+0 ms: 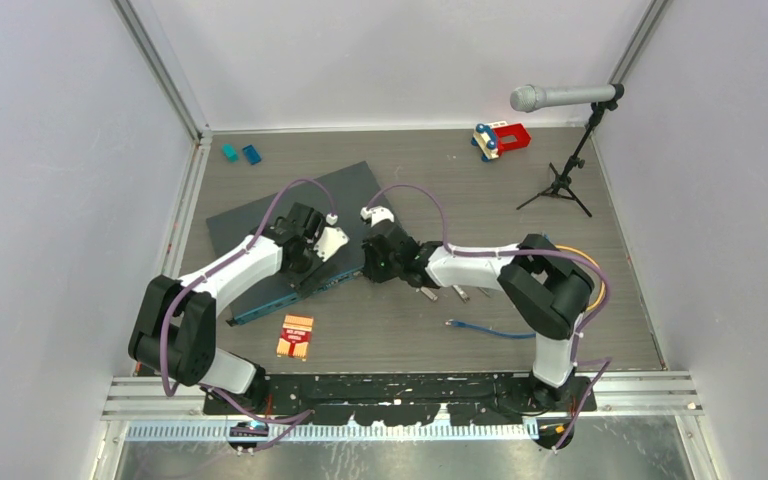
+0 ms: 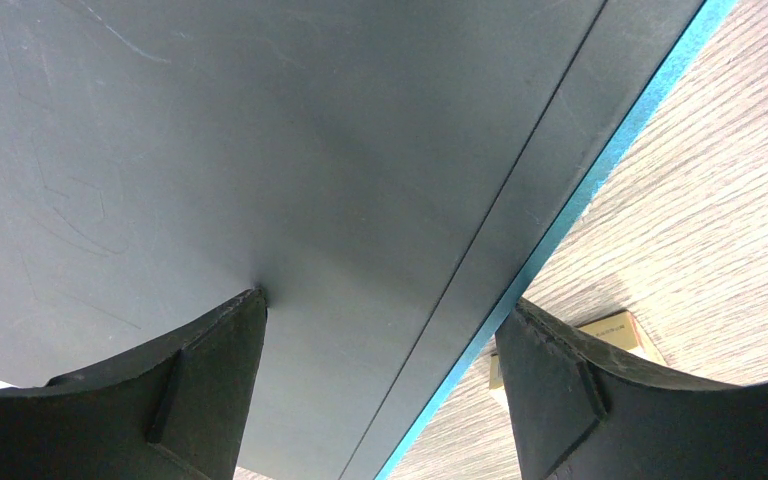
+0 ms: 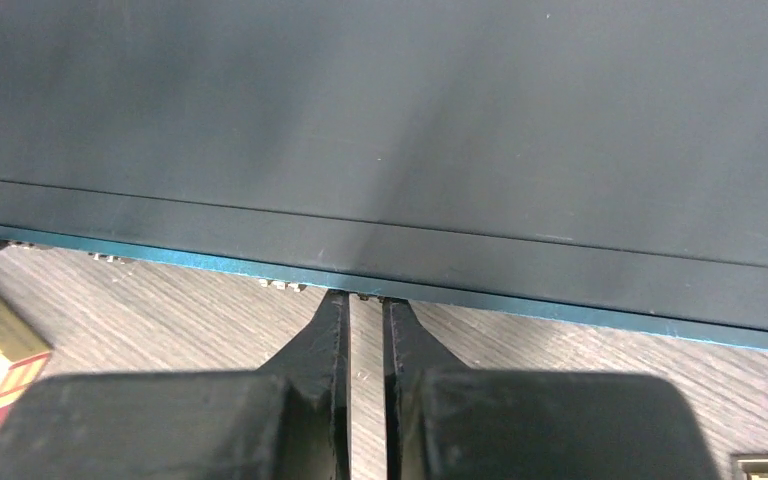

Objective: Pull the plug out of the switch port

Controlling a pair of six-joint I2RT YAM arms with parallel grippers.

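The dark switch (image 1: 258, 218) lies tilted on the table, its blue front edge toward me. My left gripper presses on the switch's top and front edge, shut on that edge as far as the left wrist view shows. My right gripper is at the blue front edge (image 3: 190, 258), its narrow fingertips nearly together at the row of ports underneath. Whatever is between them is hidden by the edge; no plug can be made out clearly.
An orange box (image 1: 295, 336) lies in front of the switch. A blue cable (image 1: 490, 330) and yellow cable (image 1: 595, 265) lie to the right. A microphone stand (image 1: 560, 185), toy truck (image 1: 500, 140) and small blue blocks (image 1: 251, 154) stand at the back.
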